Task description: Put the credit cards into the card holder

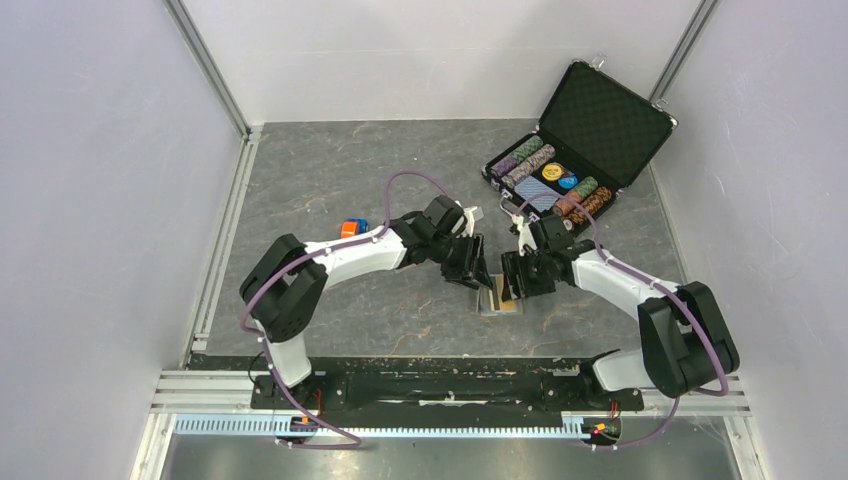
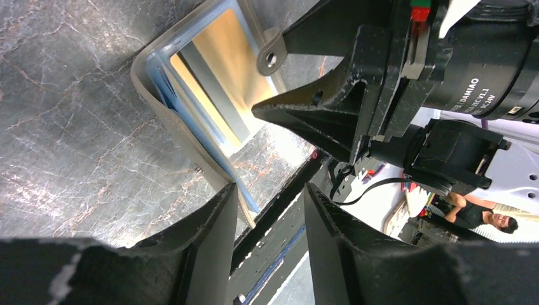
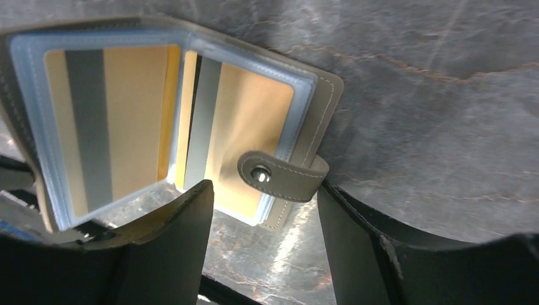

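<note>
The open card holder (image 1: 498, 300), grey with clear blue-edged sleeves holding tan cards (image 3: 133, 121), lies on the table between my grippers. In the left wrist view its near cover and sleeves stand tilted up at the fingertips of my part-open left gripper. In the right wrist view my right gripper stands part open at the holder's snap strap (image 3: 283, 176); whether it grips the strap I cannot tell.
An open black case of poker chips (image 1: 545, 175) is at the back right. A small orange and blue object (image 1: 352, 228) lies left, behind my left arm. The table's front left is clear.
</note>
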